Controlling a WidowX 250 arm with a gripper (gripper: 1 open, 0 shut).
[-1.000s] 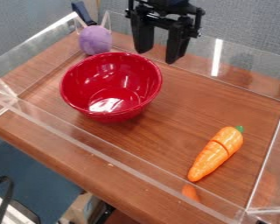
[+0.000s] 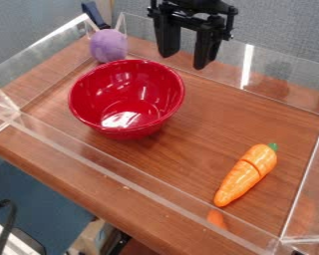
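Note:
My black gripper (image 2: 187, 52) hangs open at the top centre, above the back of the table, with nothing between its fingers. A red bowl (image 2: 127, 98) sits on the wooden table at the left middle. A purple eggplant-like object (image 2: 108, 45) lies behind it at the upper left. An orange carrot (image 2: 246, 174) with a green tip lies on the front right of the table.
Clear plastic walls border the wooden table (image 2: 229, 120). The middle and back right of the surface are bare. Below the front left edge, a cable and a box show near the floor.
My gripper has shifted very slightly right and up. The bowl, carrot and purple object stay where they were.

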